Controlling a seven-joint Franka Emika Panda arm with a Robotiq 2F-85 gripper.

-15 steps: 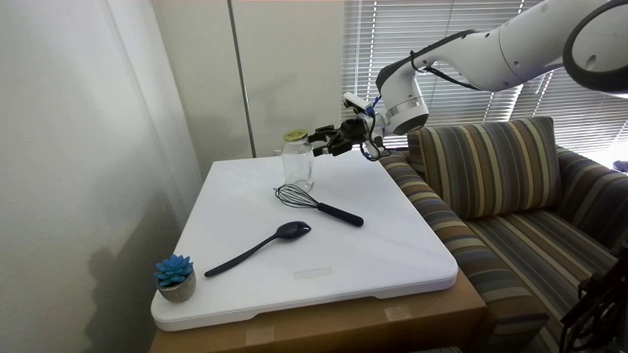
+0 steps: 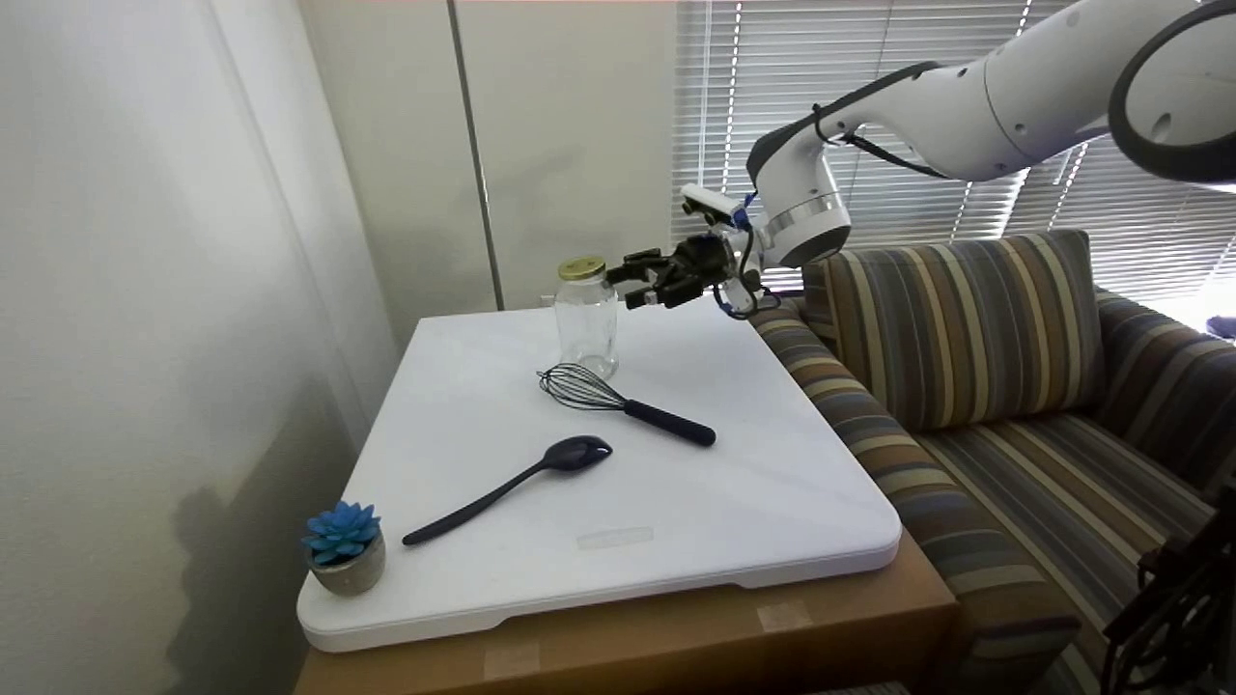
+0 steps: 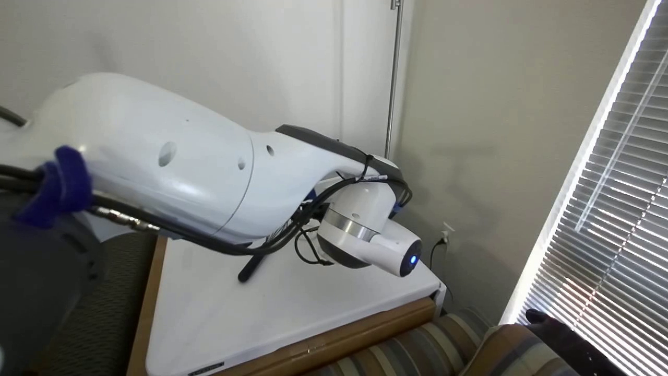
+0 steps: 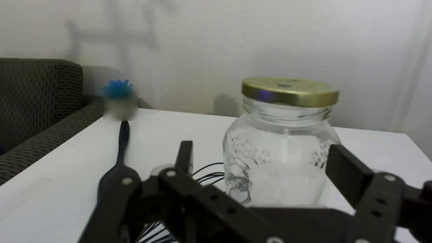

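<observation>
A clear glass jar [image 2: 587, 319] with a gold lid [image 2: 581, 267] stands upright towards the far end of the white table. Just to its right in exterior view 1 is my gripper [image 2: 620, 286], held level at about the height of the jar's upper part. In the wrist view the gripper is open, and the jar [image 4: 279, 158] appears between its two fingers, nearer the right one. No finger visibly presses on the glass. The arm hides jar and fingers in exterior view 2.
A black whisk [image 2: 626, 405] lies in front of the jar. Nearer the front are a black spoon [image 2: 568, 453] and a potted blue succulent [image 2: 345, 548]. Bare table [image 2: 742, 498] spreads at the right front; a striped sofa [image 2: 950, 336] adjoins the right edge.
The gripper and wrist have shifted slightly to the right in exterior view 1, a little away from the jar. The jar, whisk and spoon look unmoved.
</observation>
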